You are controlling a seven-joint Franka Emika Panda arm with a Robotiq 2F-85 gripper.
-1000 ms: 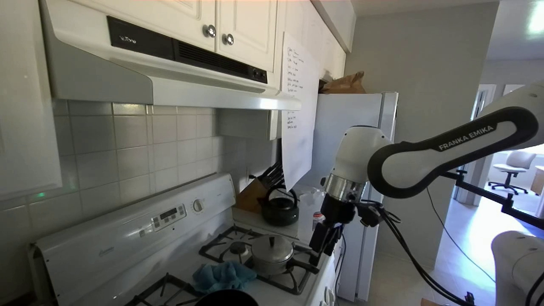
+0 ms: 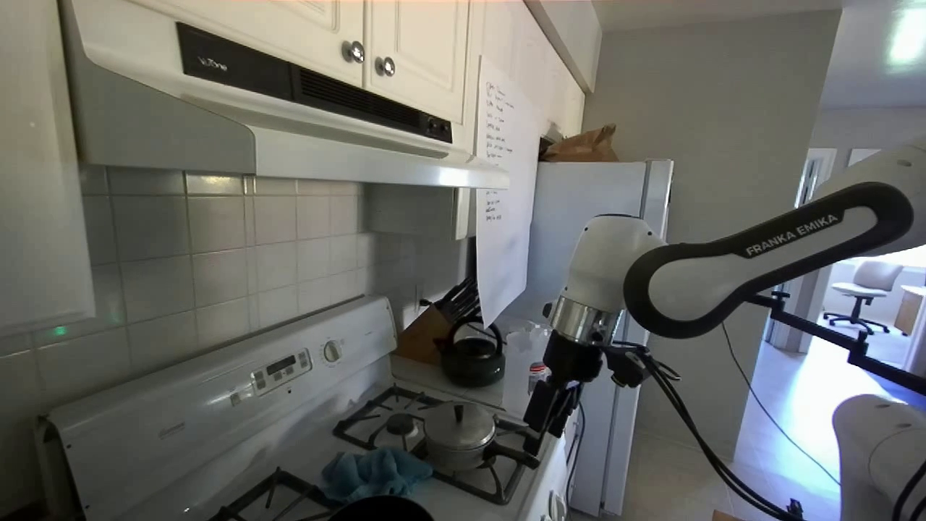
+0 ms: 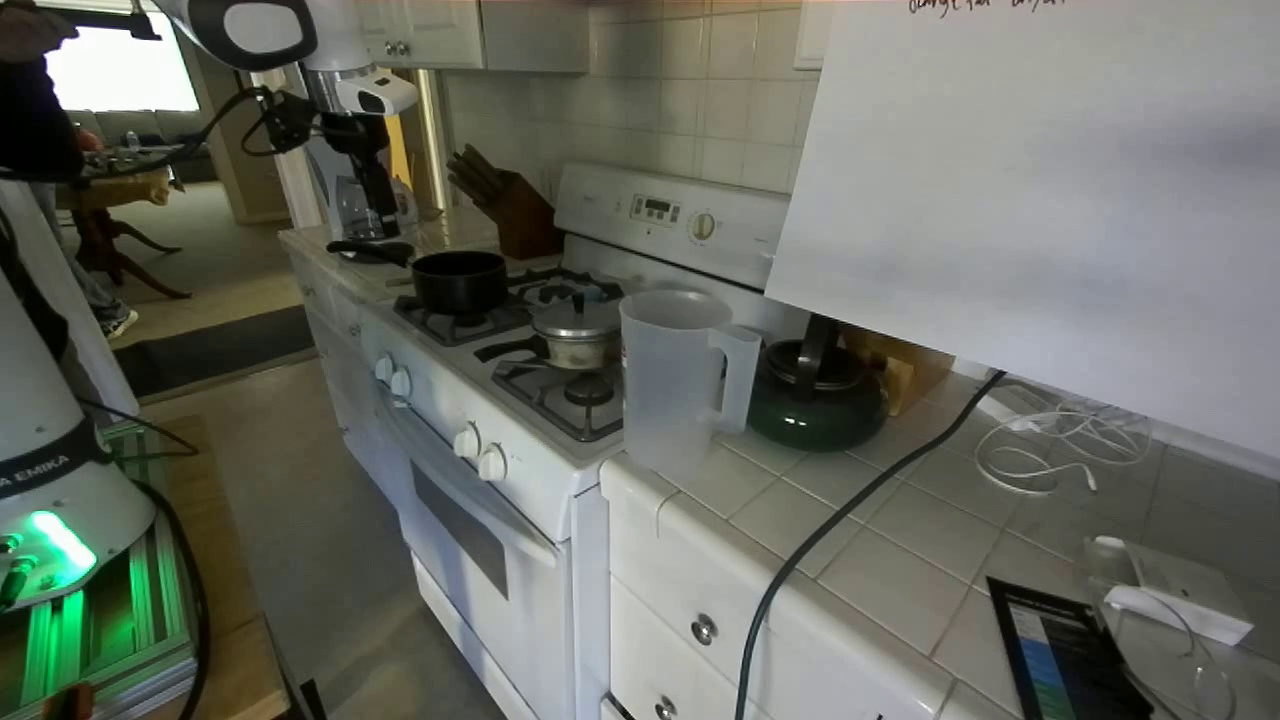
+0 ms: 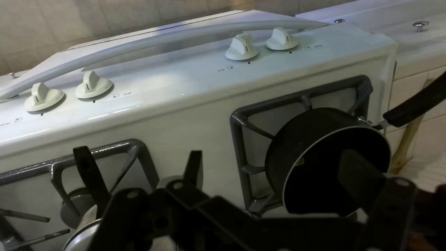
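My gripper stands open in the wrist view, its dark fingers (image 4: 194, 169) wide apart above the stovetop. No held object shows between them. Below and to the right, a black open pot (image 4: 278, 154) rests on a burner grate, partly covered by one finger. At lower left is a silver lidded pot (image 2: 458, 438); its black handle (image 4: 89, 173) points up in the wrist view. A blue cloth (image 2: 373, 474) lies crumpled beside that pot on the stove. In exterior view 2, the gripper (image 3: 384, 222) appears past the black pot (image 3: 459, 288).
A dark kettle (image 2: 474, 357) and a knife block (image 2: 420, 334) occupy the counter beyond the stove. A translucent pitcher (image 3: 666, 390) stands near the stove's side. White knobs (image 4: 241, 48) line its front. Bare stovetop (image 4: 196, 125) separates the two grates.
Exterior view 1 is framed very slightly differently. The arm, pots and cloth show no clear movement.
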